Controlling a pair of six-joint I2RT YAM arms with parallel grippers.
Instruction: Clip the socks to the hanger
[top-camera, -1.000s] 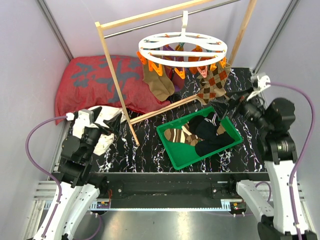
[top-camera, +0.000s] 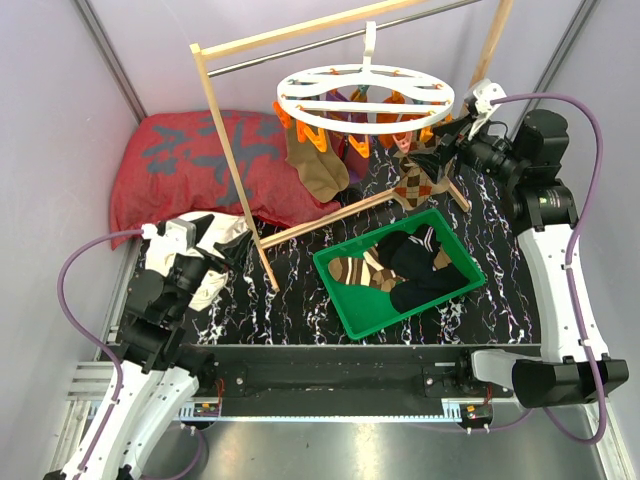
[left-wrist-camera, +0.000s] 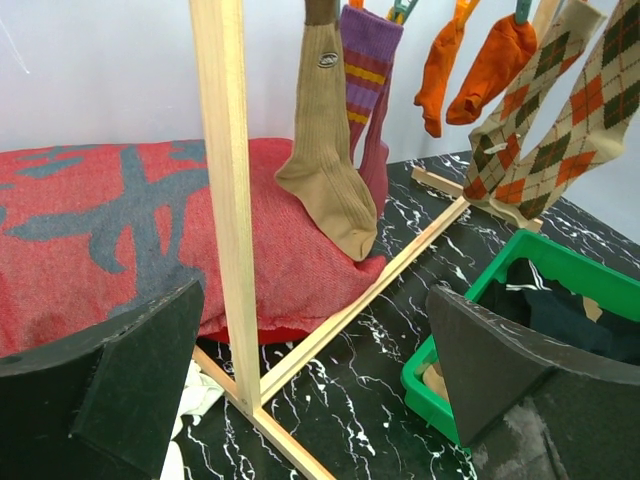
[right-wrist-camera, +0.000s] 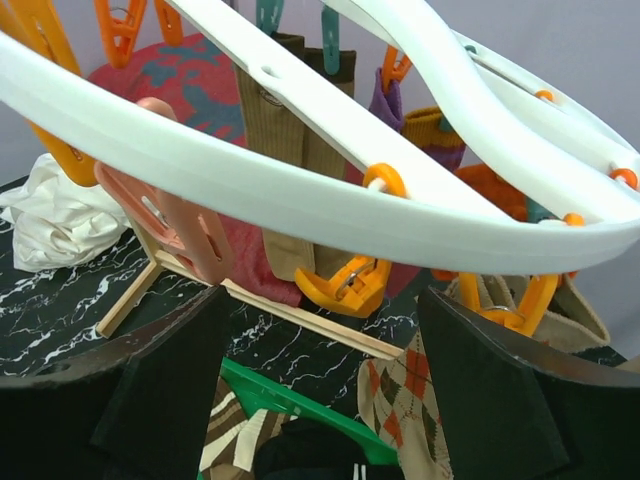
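Note:
The white round hanger with orange, pink and green clips hangs from the frame, socks clipped on it, among them argyle socks and a tan sock. My right gripper is at the hanger's right side, its open fingers below the white rim, facing an orange clip; nothing shows between them. My left gripper stands open by the left post. The green bin holds striped and dark socks.
A wooden frame carries the hanger. A red cushion lies at the back left, a white cloth beside my left arm. Black tabletop shows between bin and frame.
My right arm has risen and moved toward the back and the hanger's rim over the last second. My left arm has shifted slightly to the right.

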